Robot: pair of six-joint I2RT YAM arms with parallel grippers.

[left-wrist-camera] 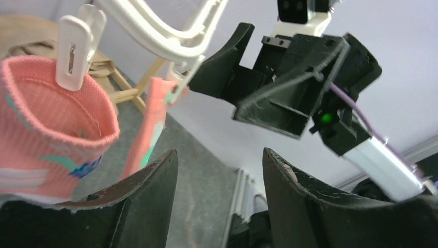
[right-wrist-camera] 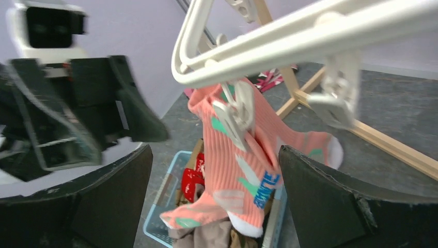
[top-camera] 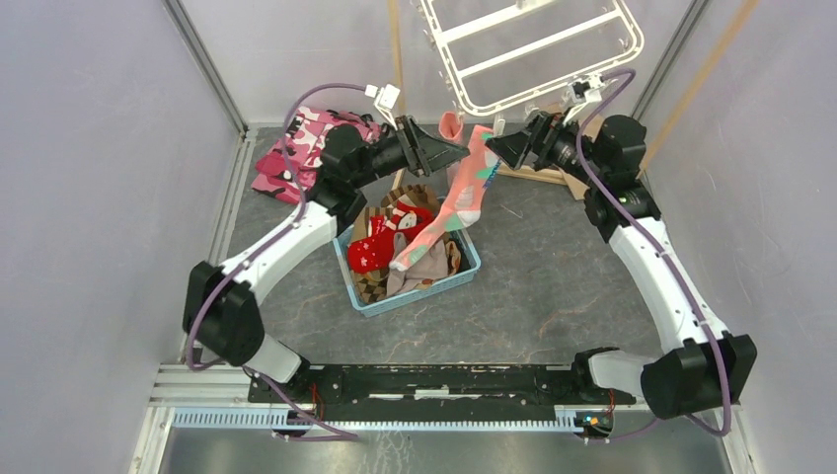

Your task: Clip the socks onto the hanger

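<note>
A pink sock (top-camera: 459, 197) with mint patches hangs by its cuff from a white clip (right-wrist-camera: 236, 116) on the white hanger (top-camera: 538, 91). Its toe reaches down over the basket. Another pink sock (left-wrist-camera: 49, 129) hangs from a neighbouring clip (left-wrist-camera: 75, 51), its cuff gaping. To the left of the hung cuffs, my left gripper stands open with nothing between its fingers. My right gripper is open too; in its own view the clip and sock show beyond the gap between its fingers, and neither finger pinches them.
Below is a blue basket (top-camera: 419, 298) holding a red sock (top-camera: 370, 252) and other socks. A pink camouflage cloth (top-camera: 314, 150) lies at the back left. An empty clip (right-wrist-camera: 338, 93) hangs nearby. Grey floor (top-camera: 553, 286) is clear at the right.
</note>
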